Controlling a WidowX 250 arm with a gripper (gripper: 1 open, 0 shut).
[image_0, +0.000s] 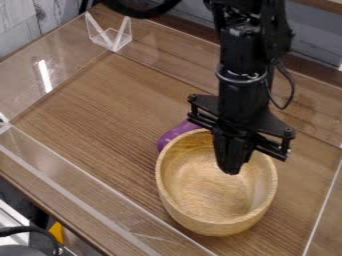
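My black gripper hangs over the back part of a wide tan bowl, its fingertips close together and shut, with nothing seen between them. The bowl stands near the front of the wooden table. A purple object lies just behind the bowl's left side, partly hidden by the bowl and the gripper.
The wooden table is clear to the left of the bowl. A clear plastic V-shaped holder stands at the back left. A raised wooden edge runs along the back right.
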